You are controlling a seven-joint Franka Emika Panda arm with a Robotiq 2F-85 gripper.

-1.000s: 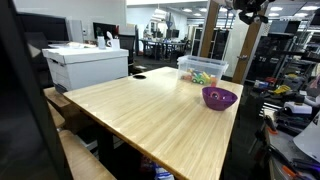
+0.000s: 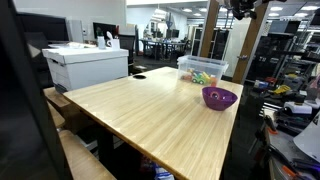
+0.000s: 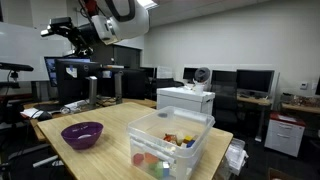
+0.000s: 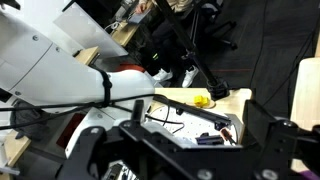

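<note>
High above the table's right end, my gripper (image 2: 240,10) is partly cut off by the top edge in exterior view 1. In exterior view 2 it shows at the upper left, raised well over the tabletop and clear of everything there. The wrist view shows its dark fingers (image 4: 136,146) spread apart, with no object visible between them. On the table stands a purple bowl (image 3: 82,135), with something small inside it in exterior view 1. Near it is a clear plastic bin (image 3: 150,128) holding several colourful items.
Much of the wooden table (image 2: 150,105) is bare. A white cabinet (image 2: 90,68) stands beyond its far end. The wrist view looks out past the table edge, towards the floor, cables and a small tray of tools (image 4: 205,130).
</note>
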